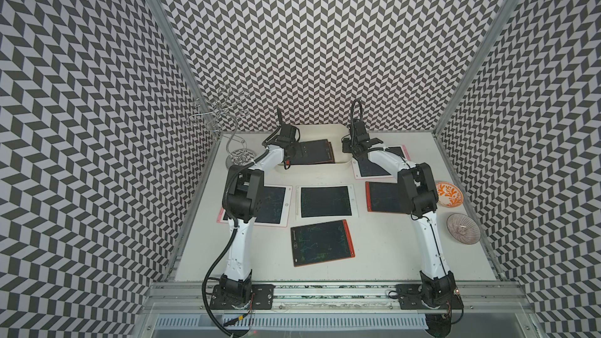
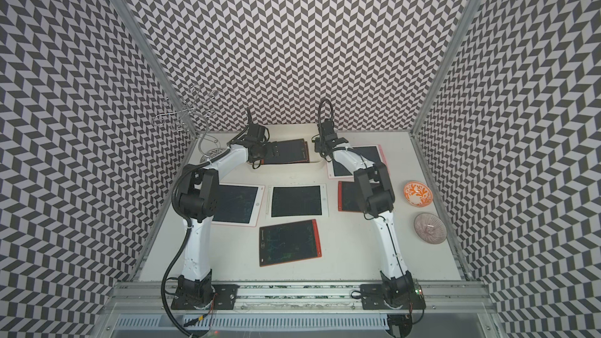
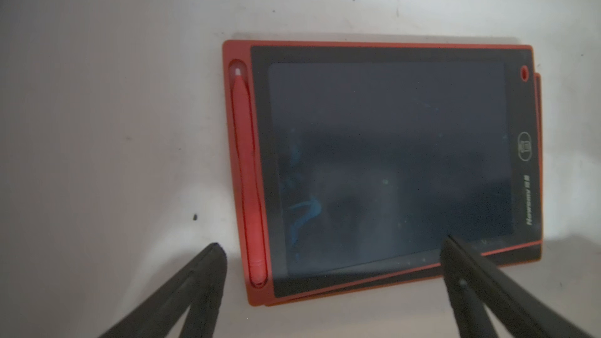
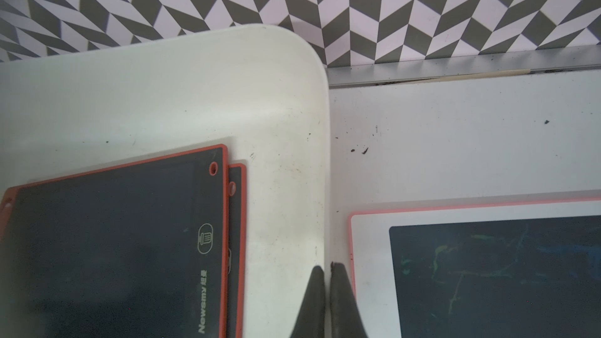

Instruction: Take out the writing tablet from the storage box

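A cream storage box (image 4: 275, 125) at the back centre holds two stacked red-framed black writing tablets (image 3: 394, 162), the upper with a red stylus along its left side. My left gripper is over the left part of the stack, fingers open, nothing between them. My right gripper is shut on the box's right wall, its thin edge between the fingers.
Several other tablets (image 1: 325, 201) lie on the table in front of and right of the box. A wire stand (image 1: 239, 156) is at the back left; two bowls (image 1: 449, 194) are at the right edge.
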